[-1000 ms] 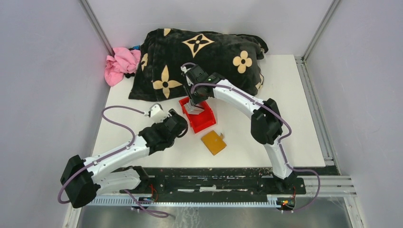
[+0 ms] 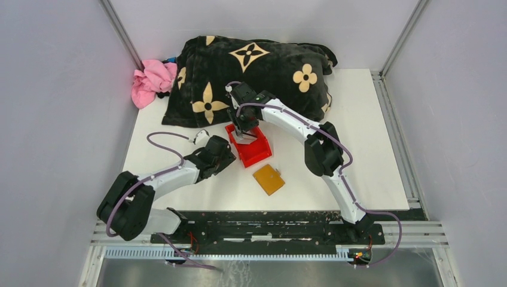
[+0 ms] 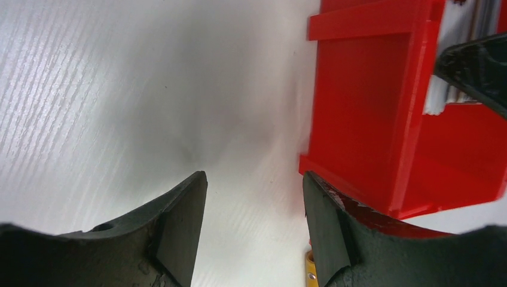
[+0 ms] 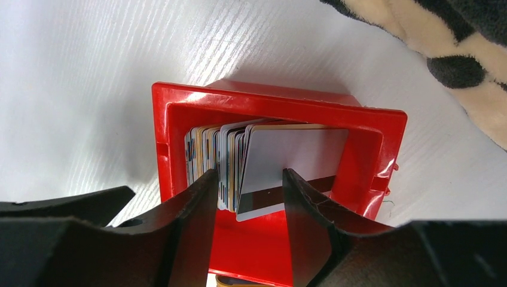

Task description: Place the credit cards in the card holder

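Observation:
A red bin (image 2: 254,152) holds a stack of cards (image 4: 305,155), packed upright with a white card at one end. My right gripper is over the bin, open, its fingertips at the cards' top edges. My left gripper is low beside the bin's left side, open, with only bare table between its fingers. A tan, flat card holder (image 2: 268,179) lies on the table below the bin in the top view.
A black patterned cushion (image 2: 251,72) fills the back, close behind the bin. A pink cloth (image 2: 152,81) lies at the back left. The table's right side is clear.
My left arm has shifted, its gripper turning and dropping slightly beside the bin. My right gripper has moved slightly left and down in the top view, over the cards.

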